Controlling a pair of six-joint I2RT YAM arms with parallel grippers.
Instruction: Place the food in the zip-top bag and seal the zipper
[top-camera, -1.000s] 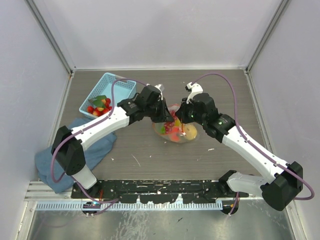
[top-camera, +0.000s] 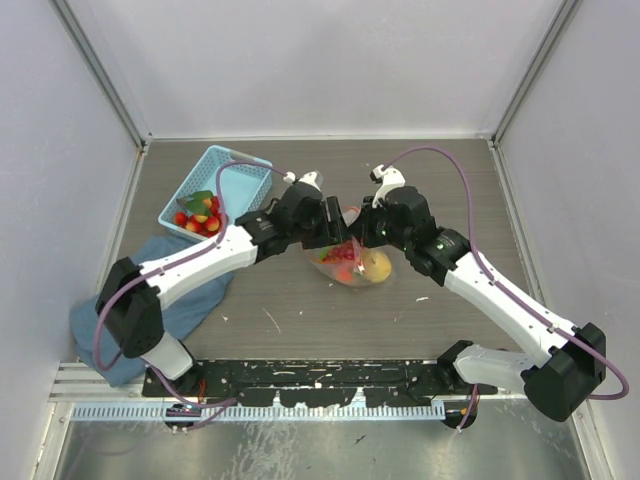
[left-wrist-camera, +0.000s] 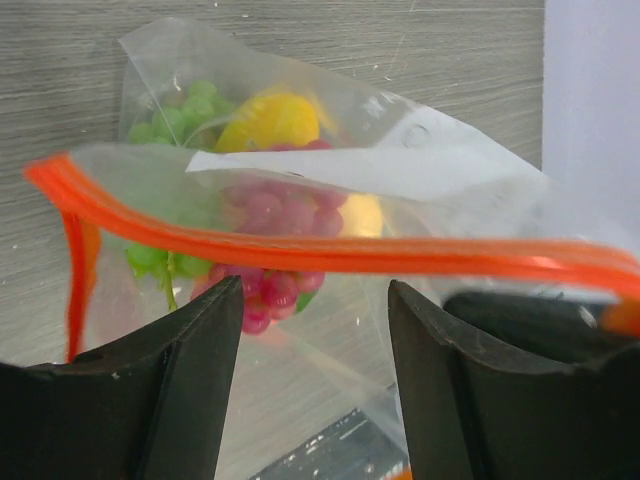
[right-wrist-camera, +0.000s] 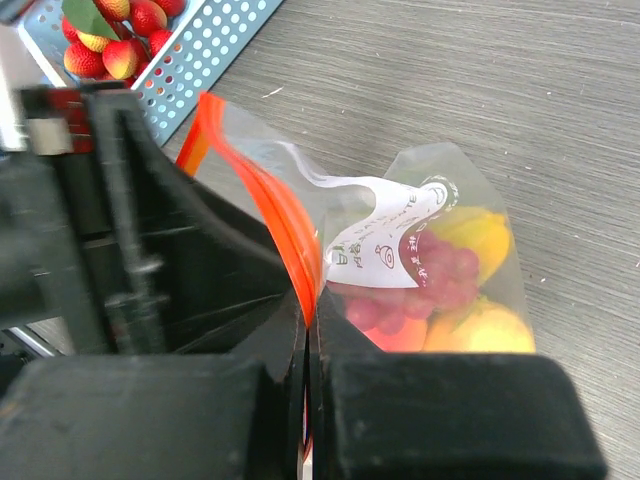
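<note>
The clear zip top bag has an orange zipper edge and holds red and green grapes, a yellow fruit and other fruit. My right gripper is shut on the orange edge of the bag, which stands upward from it. My left gripper is open at the bag's mouth, and the orange strip crosses in front of its fingers in the left wrist view. Nothing is gripped between those fingers. From above, both grippers meet over the bag and hide much of its mouth.
A light blue basket with red and yellow fruit stands at the back left. Beside the left arm lies a blue cloth. The table in front of the bag is clear.
The left gripper has turned about its place over the bag's mouth and its fingers now sit slightly nearer the right gripper. My right arm stays put, still holding the bag.
</note>
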